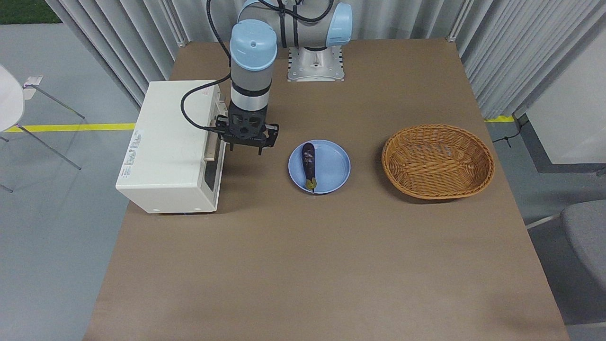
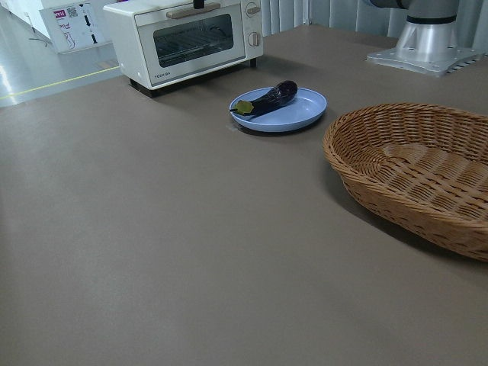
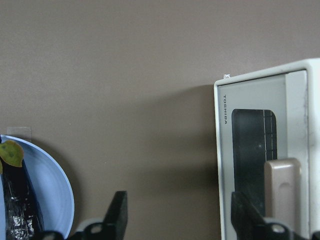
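My gripper [image 1: 245, 147] hangs over the front of a white toaster oven [image 1: 162, 142], near its door handle [image 2: 191, 11]; in the wrist view its fingers [image 3: 115, 215] stand wide apart with nothing seen held, the handle [image 3: 282, 190] by the right one. The oven door is closed, with a dark window [image 2: 193, 42]. An eggplant [image 1: 308, 165] lies on a blue plate [image 1: 332, 167] right of the oven, its stem toward the table's front in the front view.
A wicker basket [image 1: 437, 162] stands on the right of the table [image 1: 329, 267]. The front half of the table is clear. The arm's base plate is at the back.
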